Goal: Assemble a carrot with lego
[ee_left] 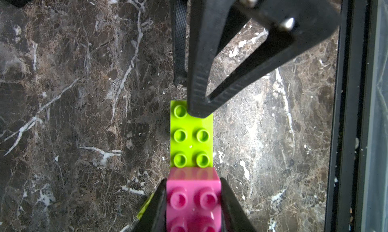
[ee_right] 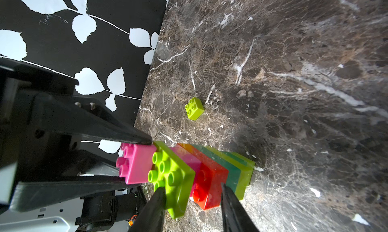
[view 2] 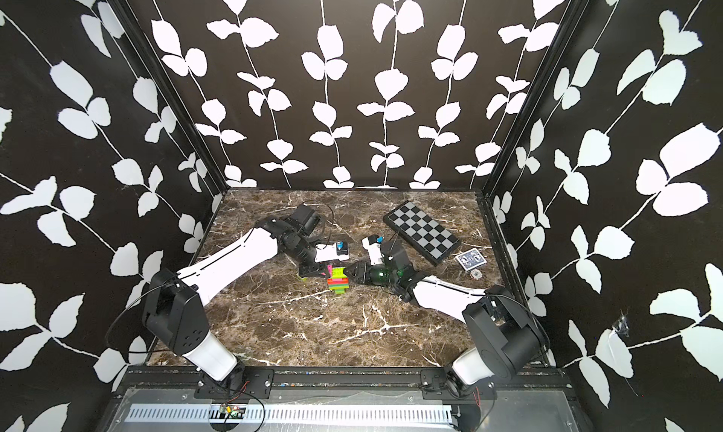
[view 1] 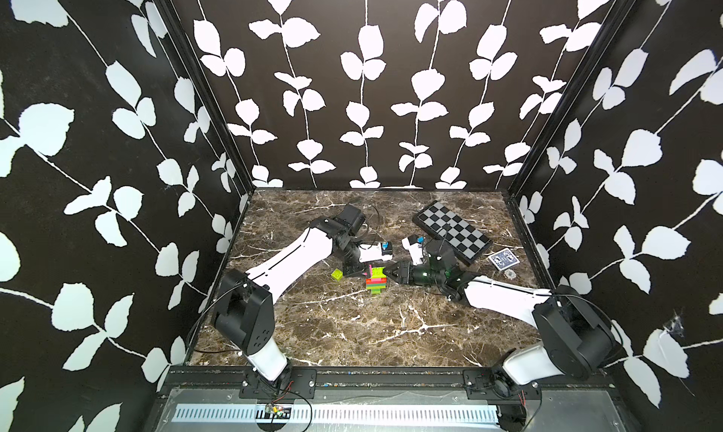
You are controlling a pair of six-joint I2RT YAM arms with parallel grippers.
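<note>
A lime, teal, red and pink brick stack (view 1: 375, 284) stands at mid table, with a lime brick (ee_right: 177, 179) on top. My left gripper is shut on a pink brick (ee_left: 193, 199) against the lime brick's end. My right gripper comes from the right, shut on the stack's upper part; exactly which bricks it grips is partly hidden. In the left wrist view its fingers reach over the lime brick. A separate small lime brick (ee_right: 194, 108) lies on the table to the left of the stack.
A checkered board (view 1: 450, 230) lies at the back right, with a card deck (view 1: 504, 259) and a small round item (view 1: 510, 274) beside it. The marble table (view 1: 406, 330) is clear in front of the stack.
</note>
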